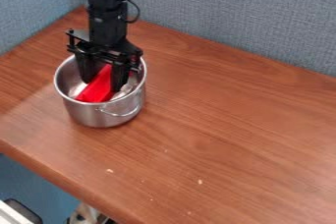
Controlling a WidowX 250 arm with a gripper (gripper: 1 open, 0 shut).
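A steel pot [101, 112] with a wire handle stands on the wooden table at the left. Inside it lies a red object [94, 89], its upper part hidden by the black gripper [105, 71]. The gripper points down into the pot, its fingers around the red object and shut on it, though the fingertips are partly hidden.
The wooden table [237, 140] is clear across the middle and right. Grey-blue padded walls stand behind and at the left. The table's front left edge runs close below the pot, with some equipment beyond it at the bottom left.
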